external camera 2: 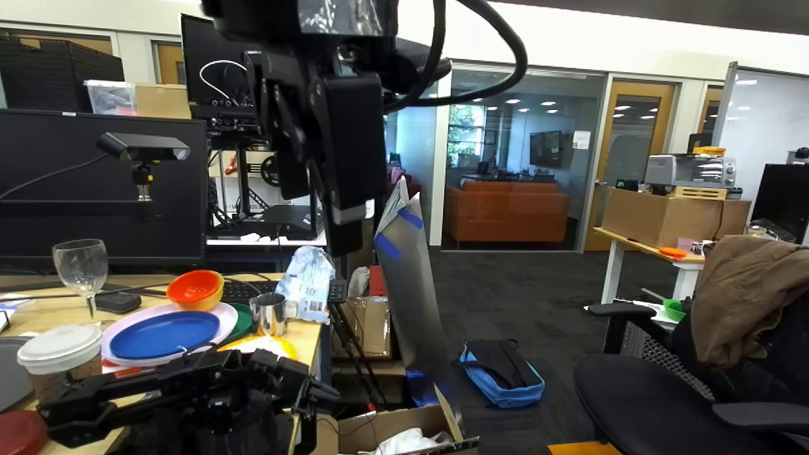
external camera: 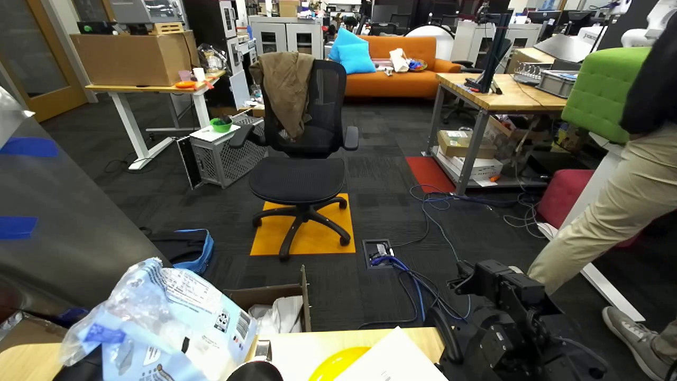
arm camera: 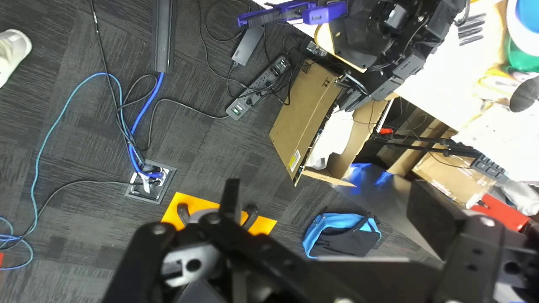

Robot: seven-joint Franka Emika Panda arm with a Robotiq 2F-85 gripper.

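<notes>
High above the floor in the wrist view, my gripper is open, its two black fingers far apart with only carpet and a backpack showing beyond the gap. From exterior view 2 the gripper [external camera 2: 316, 208] hangs at upper centre, pointing down, clear of the table. Exterior view 1 does not show it. On the table at left stand a blue plate [external camera 2: 167, 335] on a pink one, an orange bowl [external camera 2: 196, 289], a metal mug [external camera 2: 269, 313], a wine glass [external camera 2: 81, 265], a lidded tub [external camera 2: 60, 356] and a pale-blue plastic bag [external camera 2: 307, 284].
A black jointed device [external camera 2: 227, 387] sits at the table's front edge. Below are an open cardboard box [arm camera: 303, 121], a blue backpack [arm camera: 341, 235] and loose cables on the floor. An office chair [external camera: 298, 178] stands beyond. A person [external camera: 609, 203] is at the right.
</notes>
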